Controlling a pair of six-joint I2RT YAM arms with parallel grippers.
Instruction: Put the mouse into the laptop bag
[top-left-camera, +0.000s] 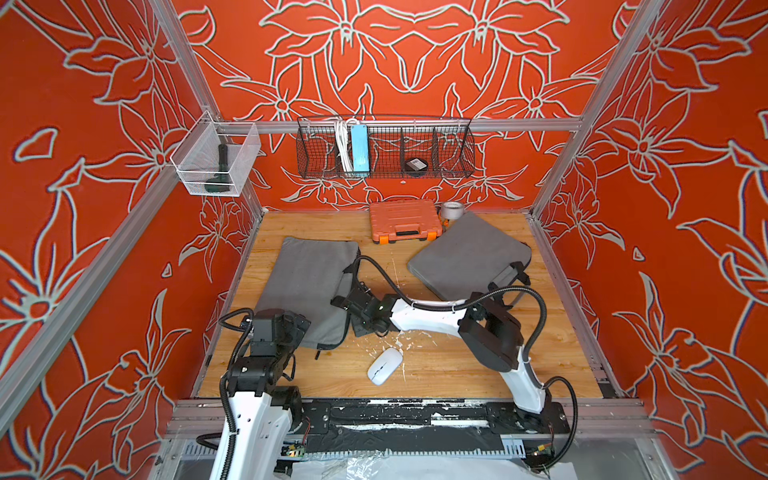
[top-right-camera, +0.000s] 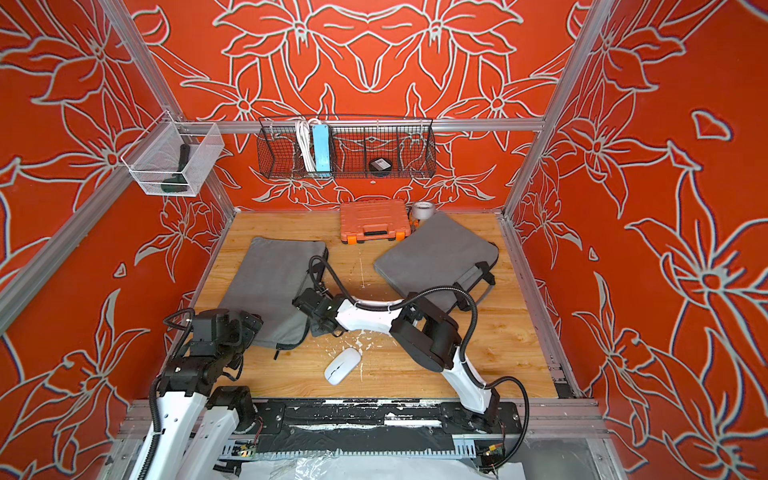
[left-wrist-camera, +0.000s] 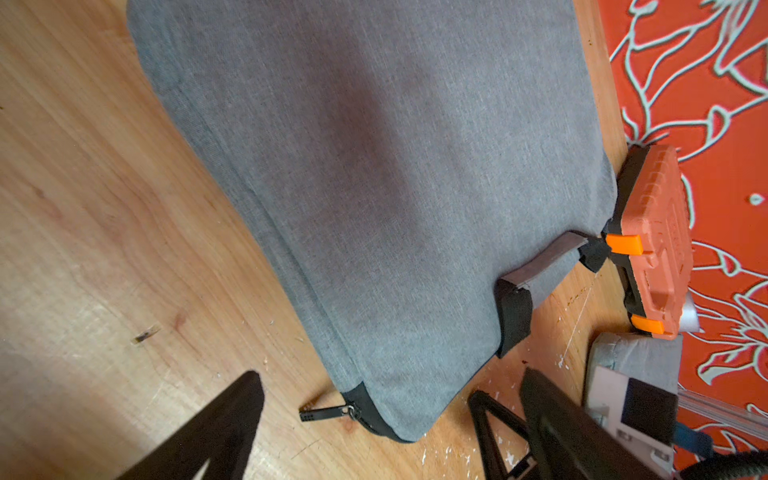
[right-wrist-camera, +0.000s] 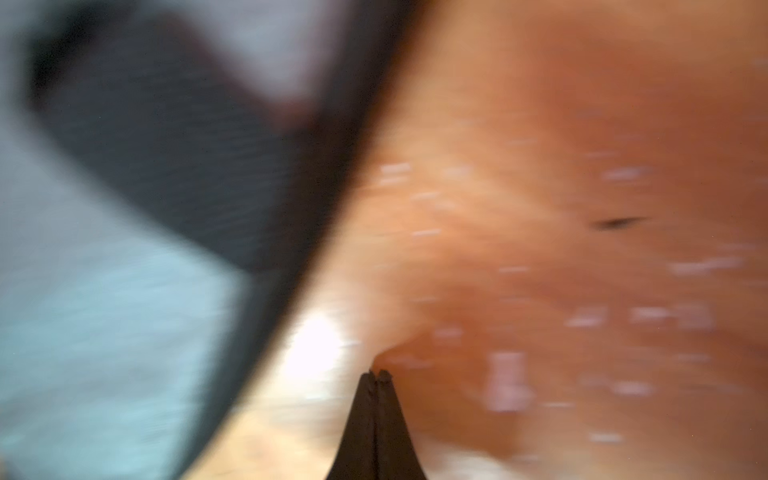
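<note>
A white mouse (top-left-camera: 385, 366) lies on the wood near the table's front, apart from both grippers; neither wrist view shows it. One grey laptop bag (top-left-camera: 308, 276) lies flat on the left, its dark edge and handle strap (left-wrist-camera: 544, 268) facing the table's middle. My right gripper is low beside that edge, fingertips together and nothing between them. In the right wrist view the bag's dark edge (right-wrist-camera: 312, 216) runs left of the fingers, outside them. Above the bag's near part, my left gripper stands open and empty.
Another grey bag (top-left-camera: 468, 260) lies at the back right, with an orange case (top-left-camera: 404, 217) and a roll of tape (top-left-camera: 452, 210) behind it. A wire basket (top-left-camera: 384, 150) hangs on the back wall. Bare wood surrounds the mouse.
</note>
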